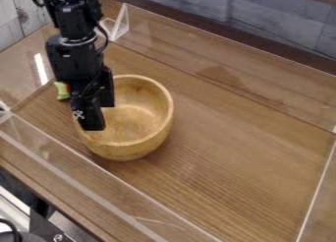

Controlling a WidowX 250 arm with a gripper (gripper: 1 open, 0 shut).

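A round wooden bowl [138, 138] sits on the left half of the wooden table. My black gripper [92, 115] is open at the bowl's left rim, its fingertips low against or over that rim; whether they touch it I cannot tell. Behind the arm, a small green and yellow thing [62, 90] is mostly hidden.
The wooden table [243, 148] is clear to the right of the bowl and behind it. A pale edge runs along its right side, and dark objects lie at the bottom left corner.
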